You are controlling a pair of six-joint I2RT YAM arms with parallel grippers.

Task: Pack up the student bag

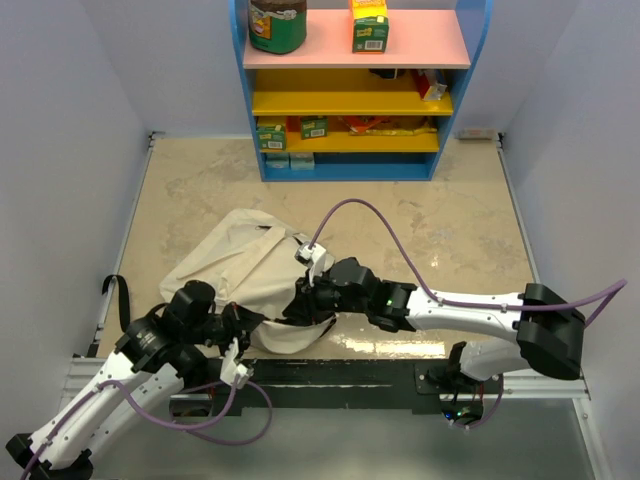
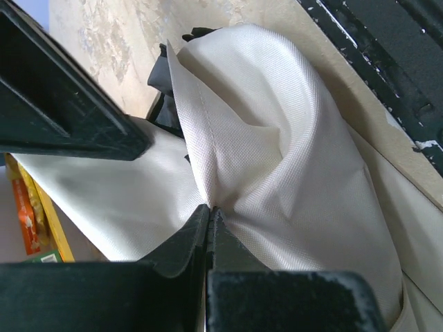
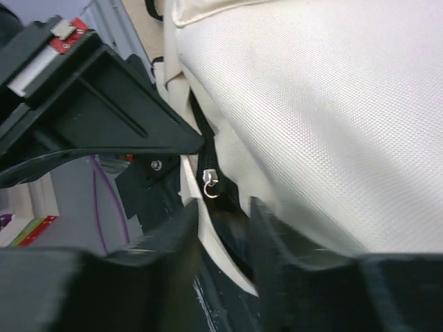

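Observation:
A cream canvas bag (image 1: 225,260) lies crumpled at the front left of the table. My left gripper is shut on a fold of its fabric (image 2: 256,159), seen in the left wrist view. My right gripper (image 1: 297,318) is beside it over the bag's lower part; in the right wrist view its fingertips are blurred, so whether it is open or shut is unclear. A black zipper with a metal pull (image 3: 210,180) runs along the bag between the cream edges in that view. A black strap (image 1: 122,300) lies at the left edge.
A shelf unit (image 1: 355,105) with boxes and packets stands at the back. The table (image 1: 450,200) is bare to the right of the bag. Its front edge (image 1: 330,370) is just below the grippers.

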